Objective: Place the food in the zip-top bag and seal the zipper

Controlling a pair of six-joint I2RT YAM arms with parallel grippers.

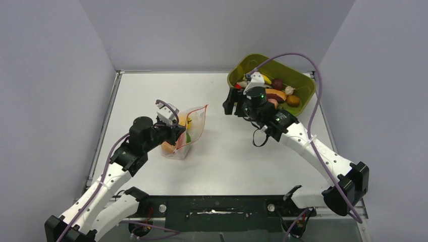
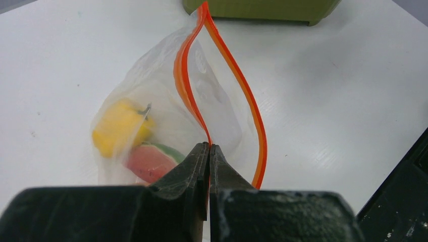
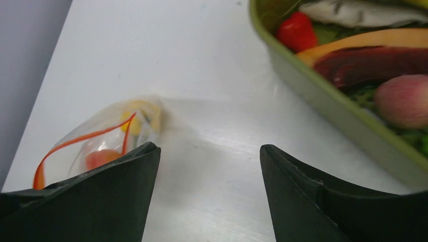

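Note:
A clear zip bag point(image 1: 197, 130) with an orange-red zipper edge stands on the left half of the table, its mouth agape toward the right. Inside it the left wrist view shows a yellow pepper point(image 2: 120, 127) and a red and green watermelon piece point(image 2: 154, 161). My left gripper is shut on the bag's near zipper edge, the thin strip pinched at its tips. The far zipper strip point(image 2: 250, 101) hangs free, apart from the near one. Away from the bag, my right gripper stands open with nothing between its fingers.
A green bin point(image 1: 309, 85) stands at the back right, holding several foods, among them a peach point(image 3: 404, 101), a red pepper point(image 3: 297, 31) and a fish point(image 3: 356, 12). Bare table point(image 1: 232, 161) lies between bag and bin.

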